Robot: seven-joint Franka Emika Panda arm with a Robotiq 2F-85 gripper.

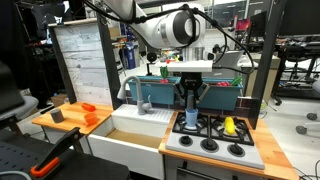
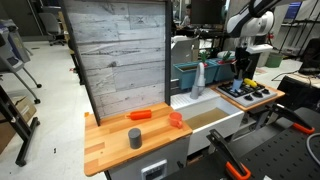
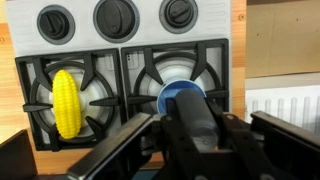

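Note:
A blue cup (image 1: pixel 191 119) stands on the left burner of the stove (image 1: pixel 208 149). From above, in the wrist view, its rim (image 3: pixel 164 101) is partly covered by a grey, rounded object (image 3: pixel 199 120). My gripper (image 1: pixel 190 103) is directly over the cup, shut on that grey object, whose lower end overlaps the cup opening. I cannot tell how deep it reaches or exactly what it is. A yellow corn cob (image 3: pixel 67 104) lies on the other burner, apart from the gripper.
Black burner grates surround the cup, with knobs (image 3: pixel 115 17) along the stove's edge. Left of the stove is an open sink basin (image 1: pixel 138 143) with a faucet (image 1: pixel 143 92). An orange cup (image 2: pixel 176 119), a grey cup (image 2: pixel 134 137) and an orange-red block (image 2: pixel 142 115) occupy the far counter.

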